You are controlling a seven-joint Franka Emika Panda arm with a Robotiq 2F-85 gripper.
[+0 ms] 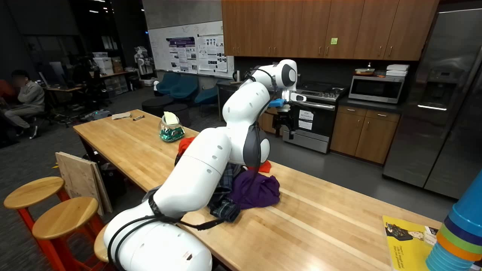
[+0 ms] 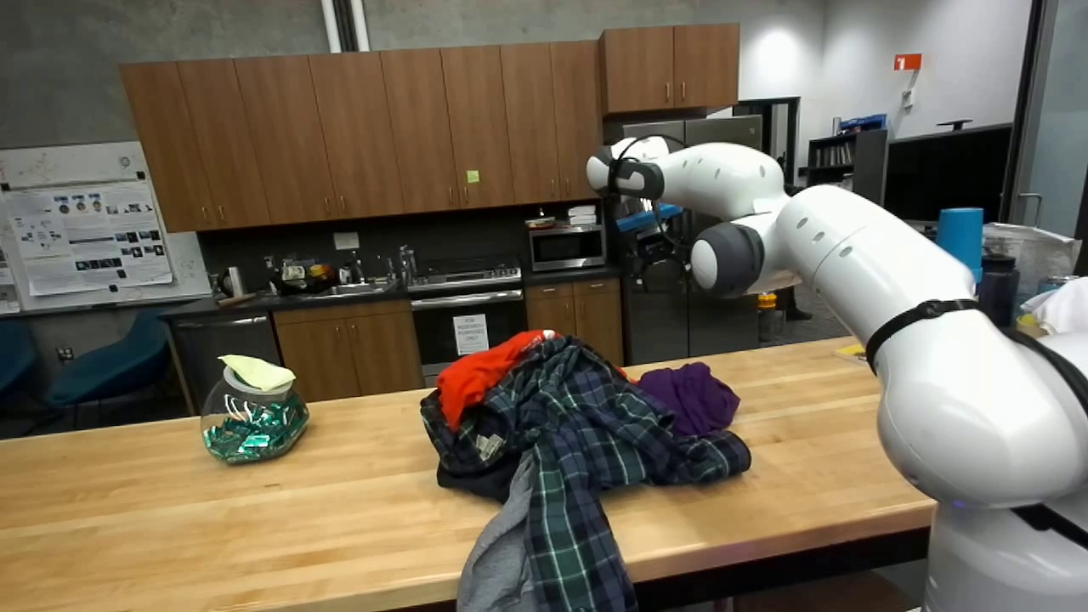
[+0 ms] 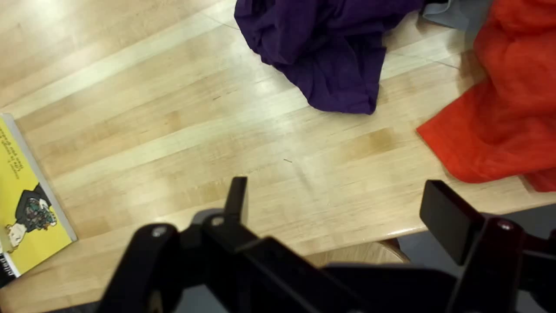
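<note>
My gripper is open, its two fingers wide apart with only bare table and the table's edge visible between them. Above the table it hangs clear of the clothes, pointing down in exterior view 1. A heap of clothing lies on the table: a plaid shirt [image 2: 602, 408], a red cloth [image 2: 484, 372] and a purple cloth [image 2: 694, 398]. In the wrist view, the purple cloth [image 3: 328, 52] lies at the top and the red cloth [image 3: 500, 120] at the right, both apart from my fingers. Grey fabric [image 2: 500, 551] hangs over the table's front edge with a plaid sleeve.
A glass jar with green wrappers [image 2: 255, 418] stands left of the heap. A yellow book [image 1: 409, 241] and stacked coloured cups [image 1: 461, 230] occupy the table's other end. Bare wood [image 1: 316, 212] lies between the heap and the book. Stools [image 1: 67, 216] stand alongside.
</note>
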